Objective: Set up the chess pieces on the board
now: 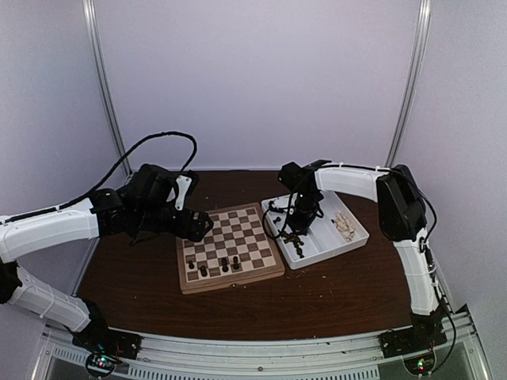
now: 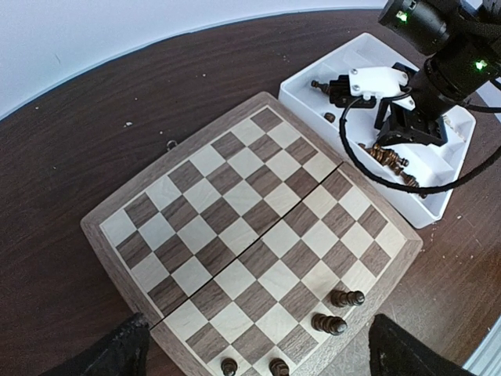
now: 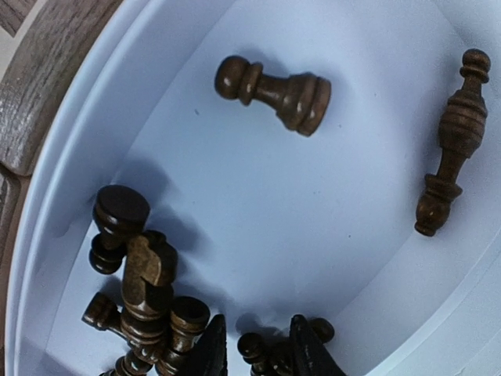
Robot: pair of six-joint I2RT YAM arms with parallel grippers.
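The wooden chessboard (image 1: 227, 241) lies mid-table, and several dark pieces stand along its near side, among them a pair (image 2: 337, 312) in the left wrist view. My left gripper is open above the board, nothing between its fingers. Over the white tray (image 1: 321, 252) hangs my right gripper; its fingers (image 3: 210, 345) are apart. Dark pieces show in the gap between them at the lower edge; whether they are touched cannot be seen. A dark pawn (image 3: 274, 92), a long dark piece (image 3: 454, 141) and a cluster with a knight (image 3: 149, 274) lie in the tray.
Light pieces (image 1: 344, 226) fill the tray's right compartment. The tray's wall stands close beside the board's right edge. A black cable loop (image 2: 348, 149) hangs from the right arm over the tray. Bare table (image 1: 238, 313) lies in front.
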